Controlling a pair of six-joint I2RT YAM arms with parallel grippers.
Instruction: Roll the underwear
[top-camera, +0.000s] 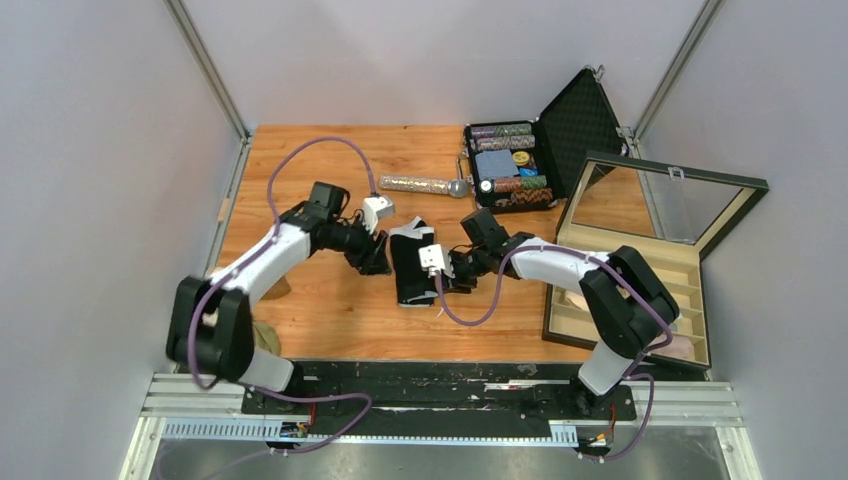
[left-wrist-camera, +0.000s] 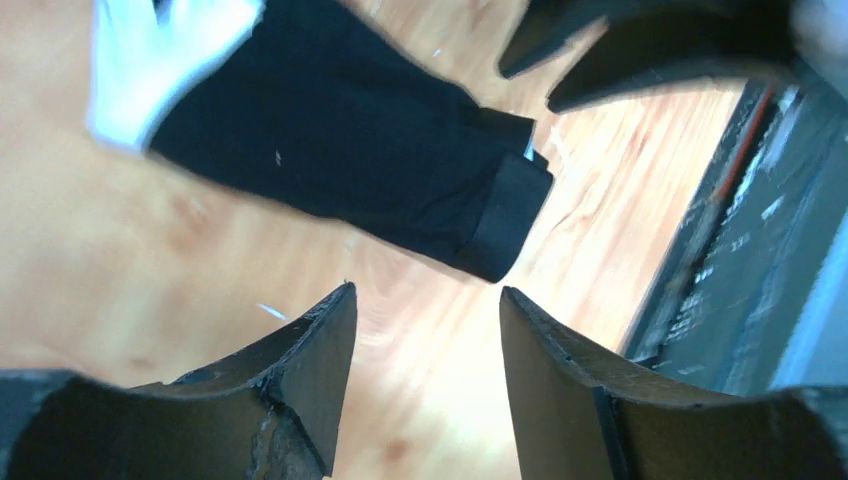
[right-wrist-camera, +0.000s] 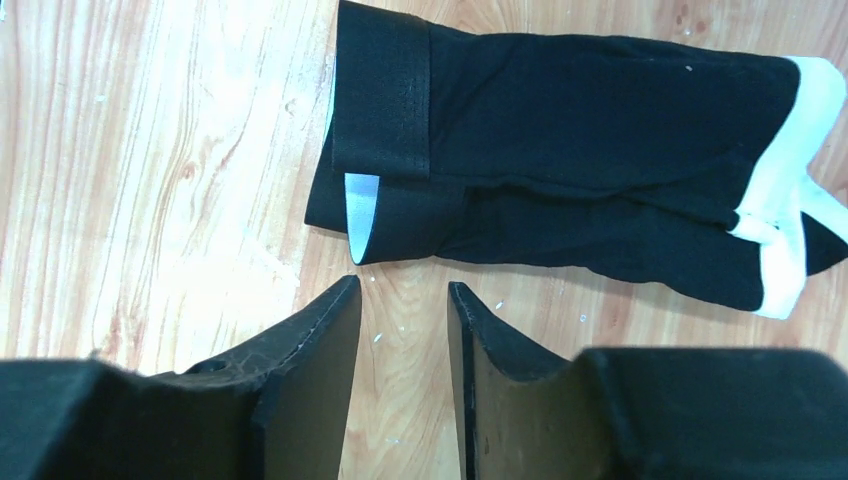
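Black underwear with white bands (top-camera: 408, 265) lies folded lengthwise on the wooden table (top-camera: 330, 320), between the two grippers. Its near end is turned over in a short flap, seen in the right wrist view (right-wrist-camera: 600, 120). My left gripper hangs left of the cloth, part open with nothing between its fingers. My right gripper is beside the cloth's near end on the right, fingers apart over bare wood, the cloth just beyond the fingertips.
A glitter tube (top-camera: 420, 184) lies behind the underwear. An open black case (top-camera: 505, 165) stands at the back right, and an open wooden box (top-camera: 680, 290) at the right. The table's front edge is clear only in the middle.
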